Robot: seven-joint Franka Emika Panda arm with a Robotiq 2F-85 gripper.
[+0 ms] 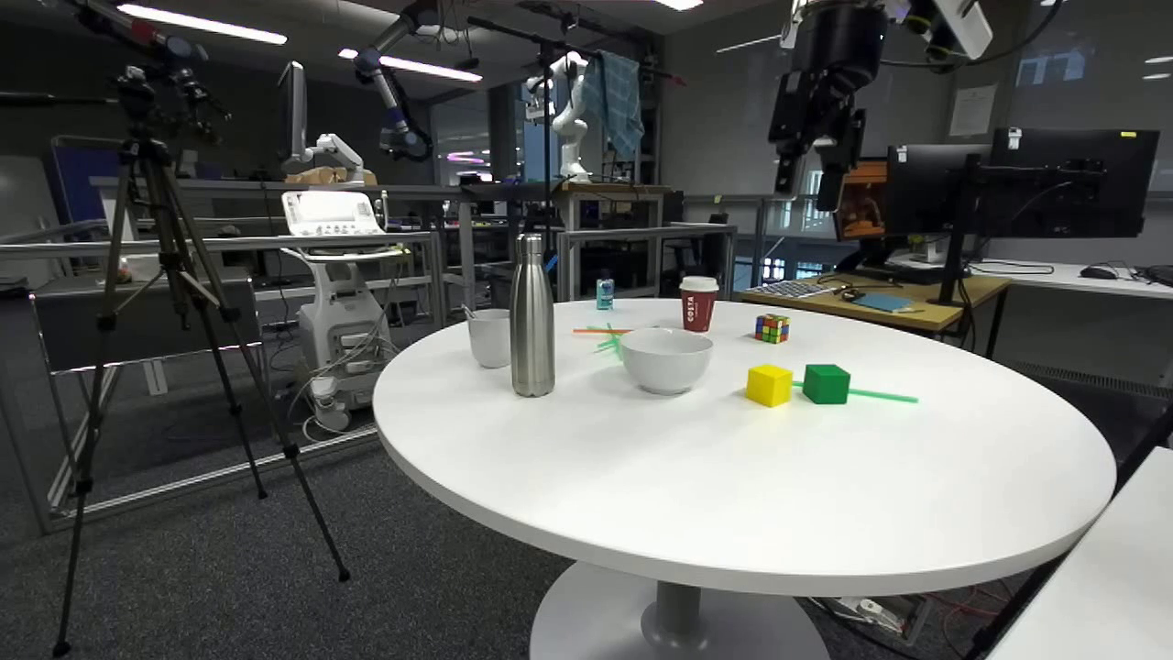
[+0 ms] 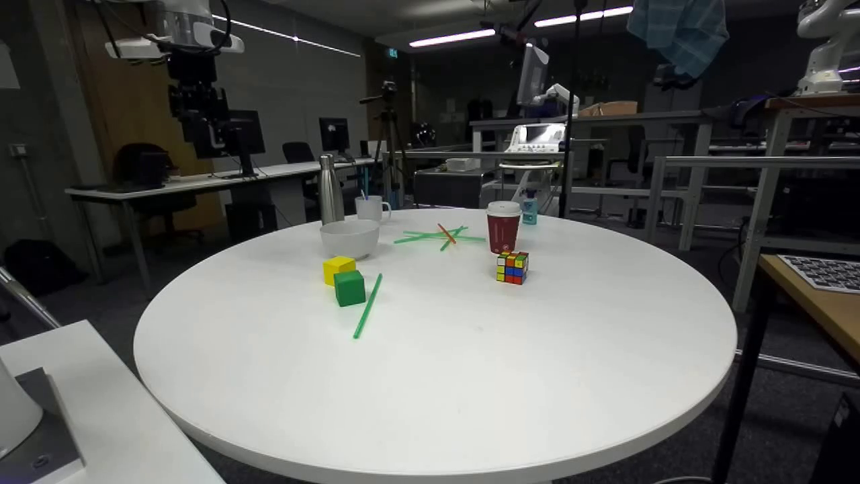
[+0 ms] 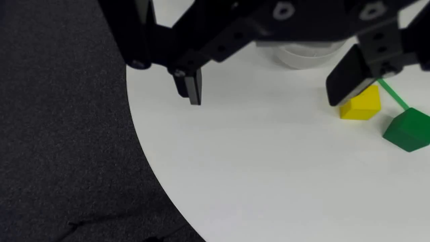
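High above the round white table (image 1: 704, 484), my gripper (image 1: 807, 198) hangs open and empty. In the wrist view its two fingers (image 3: 194, 86) stand wide apart, with bare tabletop between them. A yellow cube (image 1: 769, 386) and a green cube (image 1: 826, 384) sit close together on the table; the right finger partly covers the yellow cube (image 3: 362, 105) in the wrist view. Behind them is a white bowl (image 1: 666, 361), its inside mostly hidden. One green straw (image 2: 368, 306) lies beside the cubes. A Rubik's cube (image 2: 512, 267) rests near a red lidded cup (image 2: 503, 228).
A steel bottle (image 1: 532, 319) stands upright by a white mug (image 1: 490, 337) that holds something thin. Several green straws and an orange straw (image 2: 447, 234) lie crossed near a small blue bottle (image 2: 529, 209). The table's front half is clear.
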